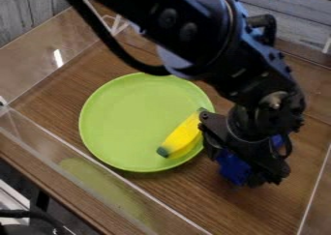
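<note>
My black gripper (253, 147) is lowered over the blue block (235, 168) to the right of the green plate, its open fingers around the block, which is largely hidden beneath them. A yellow banana (179, 138) lies on the right part of the green plate (123, 118).
The wooden table (181, 200) has bare room in front and at the right. Clear plastic walls run along the left and front left, and the arm covers the back of the scene.
</note>
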